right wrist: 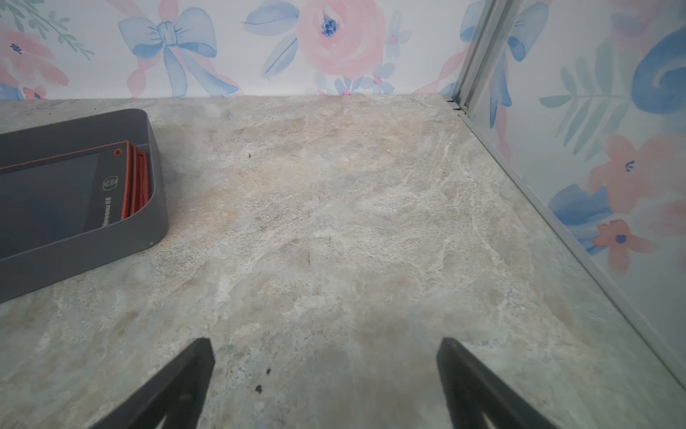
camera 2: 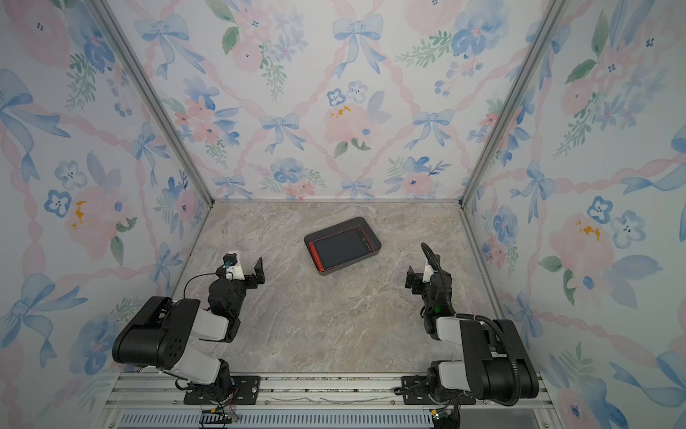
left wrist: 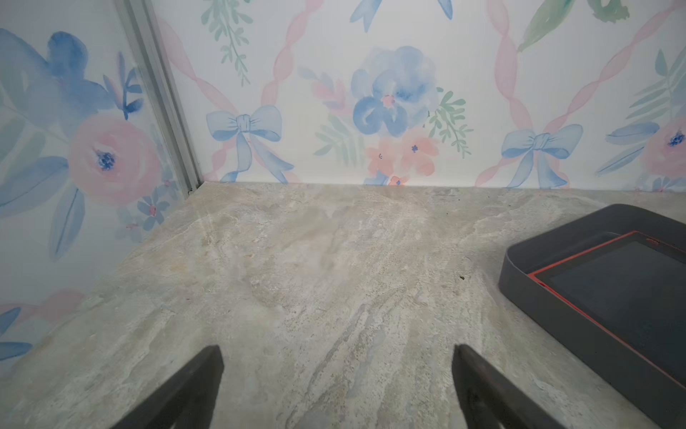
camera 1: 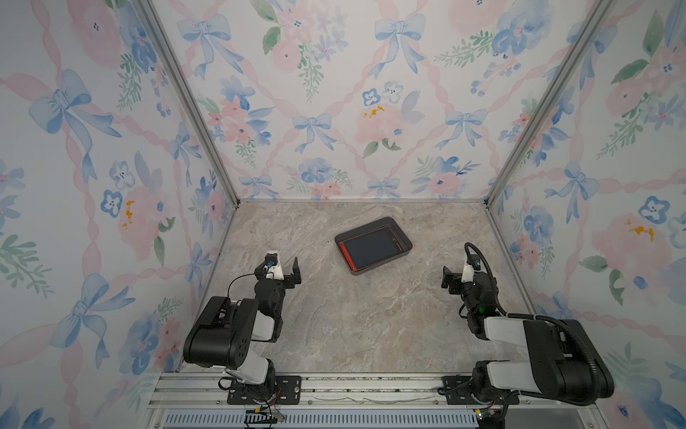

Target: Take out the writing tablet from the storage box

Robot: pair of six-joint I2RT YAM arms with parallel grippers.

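A dark writing tablet (camera 1: 373,247) with a red-orange border lies screen up inside a grey, shallow storage box (camera 1: 406,246), which rests at an angle in the back middle of the table. In the right wrist view, the tablet (right wrist: 50,196) shows small print at its end, and other red-edged items (right wrist: 142,175) sit under or beside it. My left gripper is open and empty, left of the box (left wrist: 600,339) and nearer the front. To the right of the box, also nearer the front, my right gripper stands open with nothing between its fingers.
The marbled table (camera 1: 357,321) is bare around the box and between the two arms. Patterned walls (camera 1: 314,93) close in the back and both sides, and a metal rail (camera 1: 357,379) runs along the front edge.
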